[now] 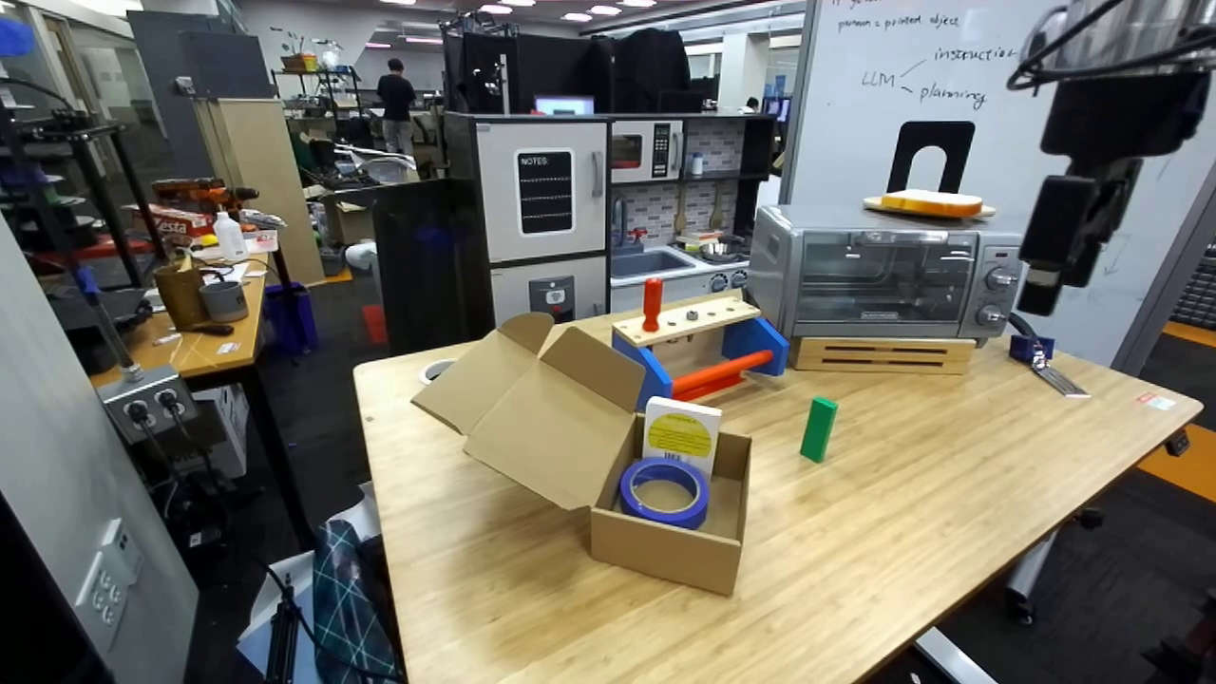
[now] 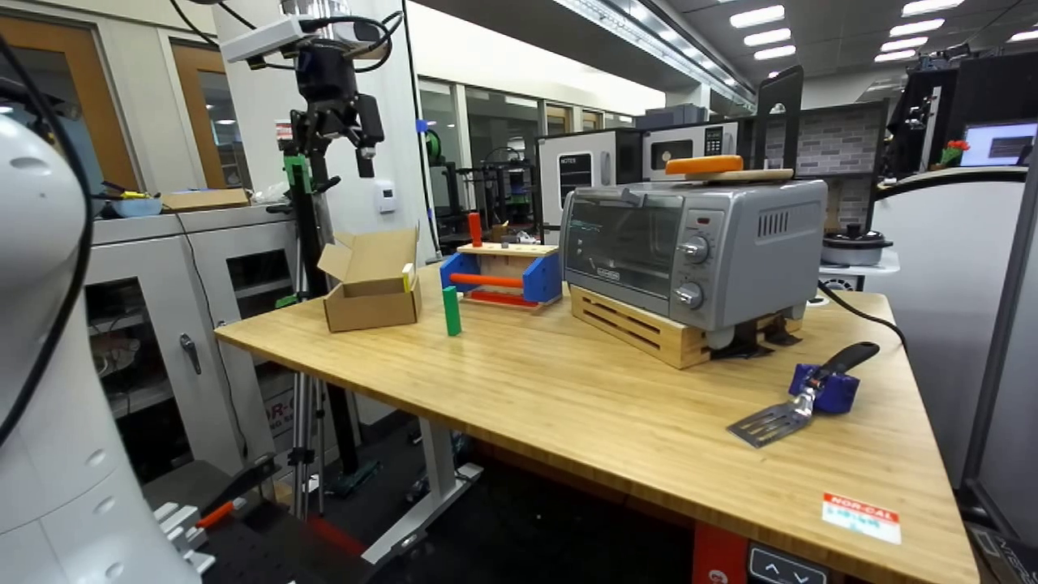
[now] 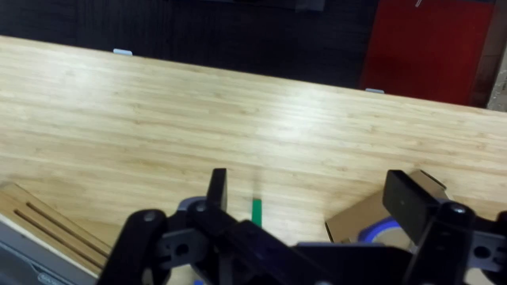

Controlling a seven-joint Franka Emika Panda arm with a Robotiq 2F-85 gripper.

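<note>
High above the table hangs my gripper, open and with nothing between its fingers. A green block (image 1: 818, 429) stands upright on the bare tabletop; in the wrist view the green block (image 3: 256, 211) shows partly, its lower part hidden by the gripper. To its left in exterior view 1, an open cardboard box (image 1: 673, 553) holds a roll of blue tape (image 1: 627, 498) and a white packet with a yellow label (image 1: 680, 437). The wrist view catches the box (image 3: 354, 219) below the right finger, partly covered.
A wooden toolbench toy (image 1: 695, 319) with blue ends stands behind the block. The toaster oven (image 2: 696, 243) sits on a slatted wooden stand (image 2: 632, 326), with bread on top. A spatula (image 2: 778, 420) rests at the table's far end. The tabletop's front (image 2: 545, 409) is clear.
</note>
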